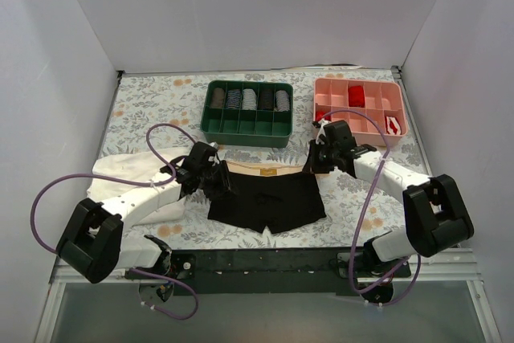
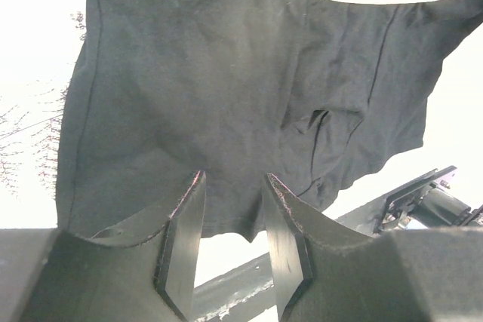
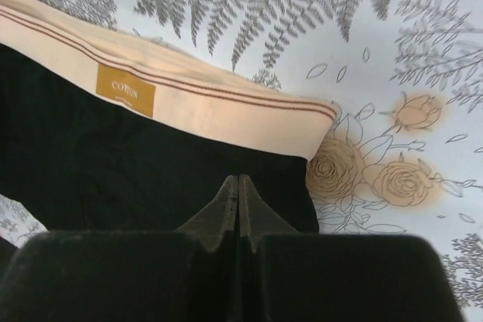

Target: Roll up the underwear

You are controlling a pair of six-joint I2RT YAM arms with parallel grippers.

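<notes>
Black underwear [image 1: 269, 197] lies spread flat on the floral table, its cream waistband [image 3: 226, 115] with a gold label along the far side and the leg openings toward the front. My left gripper is part open above the left part of the cloth, with a gap between its fingertips and nothing held. Over the right end, just on the black side of the waistband, my right gripper has its fingertips together; no cloth shows between them. Whether those tips touch the fabric I cannot tell.
Behind the underwear stands a green divided box [image 1: 247, 139] with several rolled items. A pink divided box [image 1: 377, 90] holding red items sits at the back right. White cloth [image 1: 132, 168] is heaped at the left. Bare table shows to the right.
</notes>
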